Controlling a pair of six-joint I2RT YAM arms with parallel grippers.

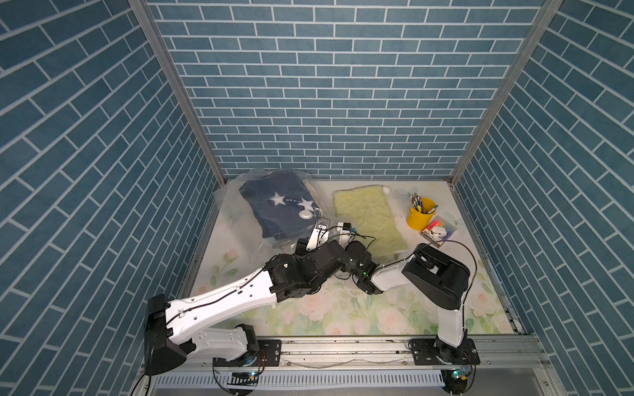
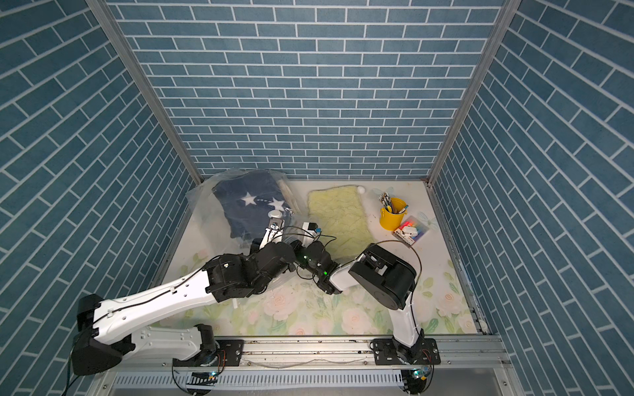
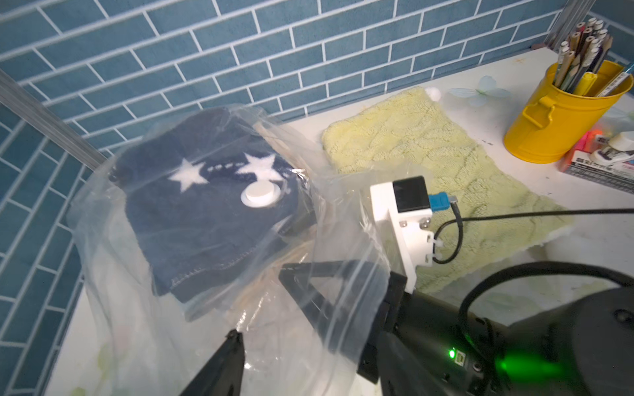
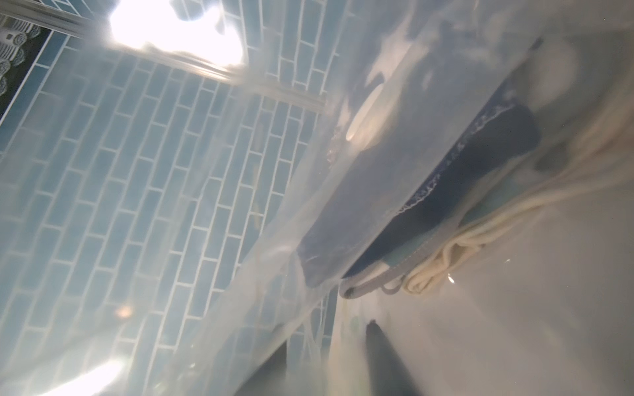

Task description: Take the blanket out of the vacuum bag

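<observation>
The navy blanket with white stars (image 3: 218,198) lies folded inside the clear vacuum bag (image 3: 99,310) at the back left. A round white valve (image 3: 260,194) sits on the bag above it. My left gripper is at the bag's near side, its fingers apart with loose film in the space ahead of them. The right gripper is open beside the near right part of the bag. In the left wrist view its black fingers (image 3: 310,300) show through clear film. In the right wrist view, hazy plastic and the blanket's folded edges (image 4: 455,178) lie ahead of it.
A yellow-green towel (image 3: 403,138) lies flat right of the bag. Beyond it stand a yellow bucket of pencils (image 3: 558,118) and a clear box of small items (image 1: 438,231). Both arms come close together at the table's middle. The table's flowered front strip (image 1: 389,320) is free.
</observation>
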